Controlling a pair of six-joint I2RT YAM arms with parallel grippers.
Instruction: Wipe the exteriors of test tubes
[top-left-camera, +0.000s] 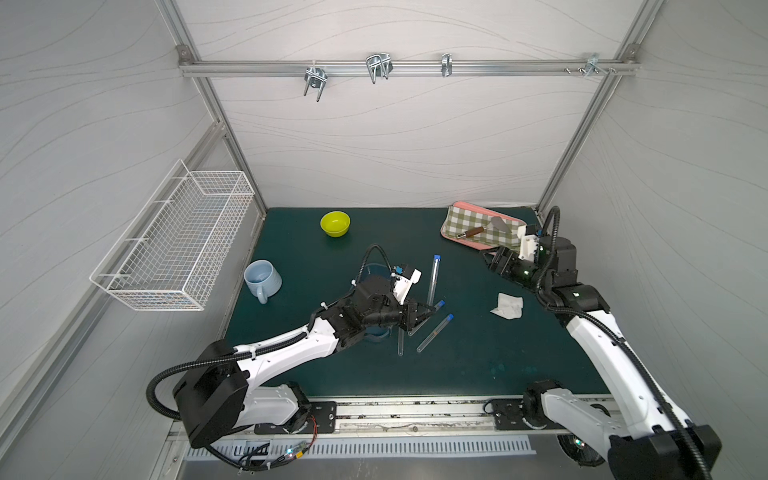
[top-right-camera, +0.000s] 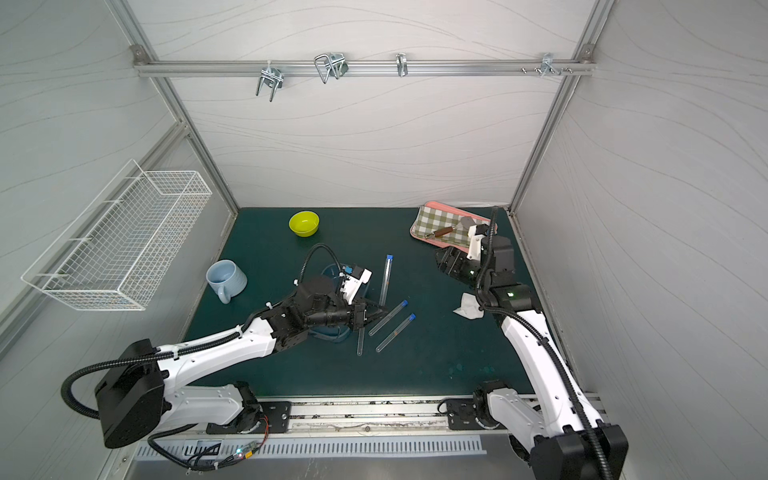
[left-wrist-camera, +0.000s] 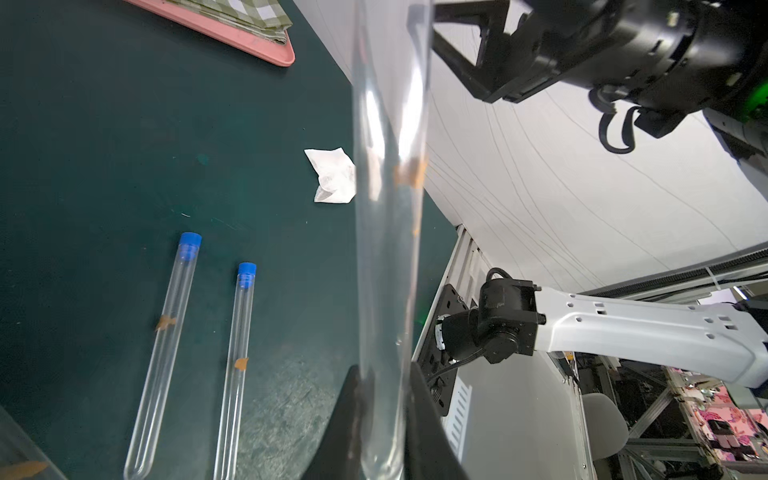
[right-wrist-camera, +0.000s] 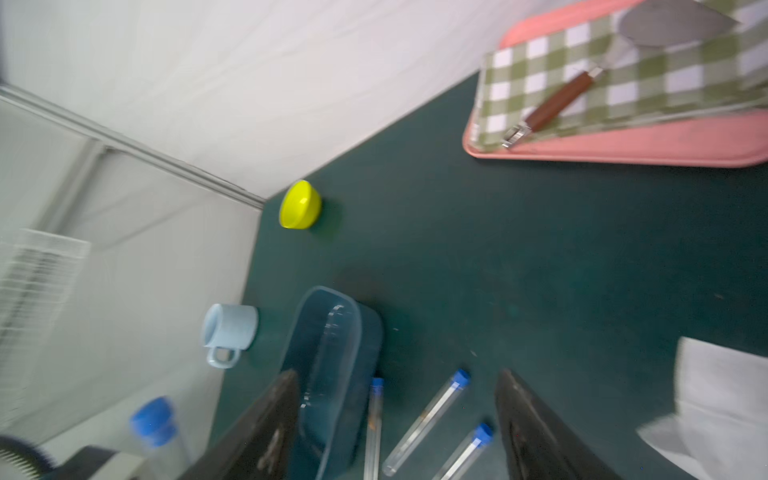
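Note:
A clear test tube stands up from my left gripper, which is shut on its lower end. Its blue cap points up, and an orange-brown smear marks the glass. Three other blue-capped tubes lie on the dark table: one to the right, one in the middle, one beside the bin. At least two carry brown spots. My right gripper is open and empty, over the right side. A crumpled white tissue lies on the table.
A dark blue bin sits under the left arm. The pink tray with checked cloth and a wood-handled tool is back right. A yellow bowl and blue mug stand left. Open table lies around the tissue.

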